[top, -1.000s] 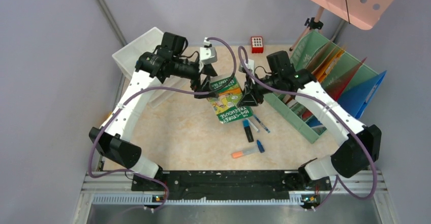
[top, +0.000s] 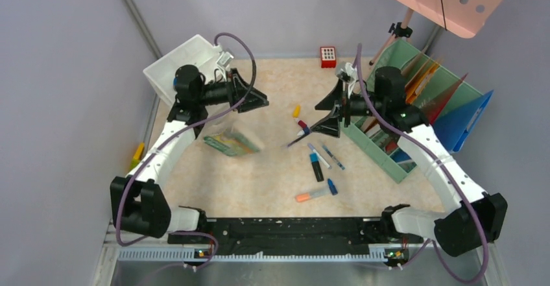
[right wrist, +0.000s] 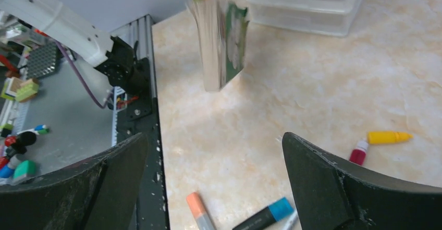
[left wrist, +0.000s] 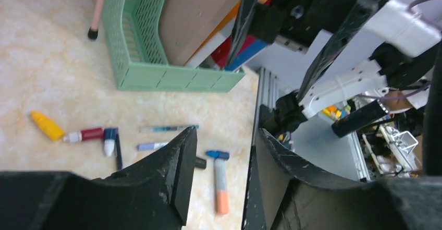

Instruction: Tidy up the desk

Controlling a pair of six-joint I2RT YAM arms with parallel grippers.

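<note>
In the top view a blurred green book [top: 230, 142] is below my left gripper [top: 250, 91]; in the right wrist view the book [right wrist: 221, 47] appears above the desk, apparently falling. My left gripper is part open, nothing seen between its fingers in its wrist view. My right gripper [top: 329, 107] stands open and empty over the desk's right side. Pens and markers lie mid-desk, including a yellow one [top: 296, 111], a black one with blue cap [top: 316, 169] and an orange-ended one [top: 305, 196].
A green organizer [top: 373, 150] with folders stands at the right, a white bin [top: 168, 72] at the back left, a red block [top: 327, 56] at the back. The front-left desk is mostly clear.
The book has left the space between both grippers and moved left and down. Both grippers have moved apart, the left up-left, the right right; both have opened.
</note>
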